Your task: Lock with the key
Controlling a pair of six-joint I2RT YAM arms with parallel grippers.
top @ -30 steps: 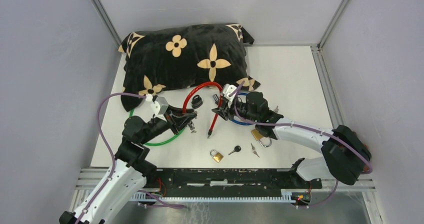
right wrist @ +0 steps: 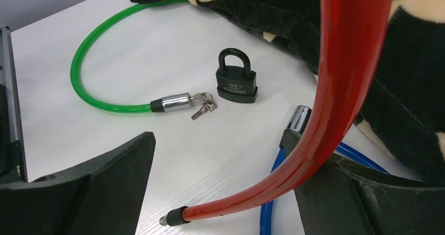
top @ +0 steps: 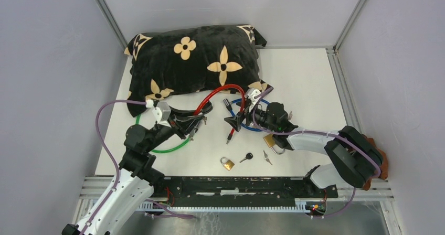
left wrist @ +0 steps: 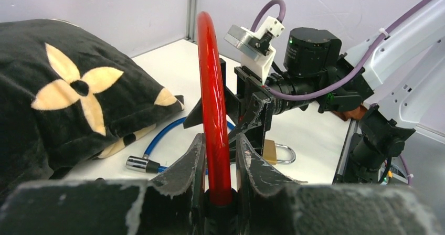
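A red cable lock (top: 221, 88) arches between my two arms. My left gripper is closed around its black lower end, with the red cable rising between the fingers. Beside that gripper in the top view a small key (top: 205, 120) shows; how it sits in the lock is hidden. The cable's free end, a black collar with a metal tip (right wrist: 163, 221), hangs between the wide-apart fingers of my right gripper. This gripper is open, and the cable passes in front of its right-hand finger (right wrist: 341, 193); whether they touch I cannot tell.
On the table lie a green cable lock (right wrist: 110, 107) with keys, a black padlock (right wrist: 236, 83), a blue cable lock (left wrist: 162, 132), a brass padlock (top: 228, 164), another brass padlock (top: 269, 141) and a black-headed key (top: 246, 157). A dark pillow (top: 194, 62) fills the back.
The right gripper has turned and shifted right and nearer the front. The red cable's arch and free end have moved right. The left gripper has turned slightly, still around the lock's end.
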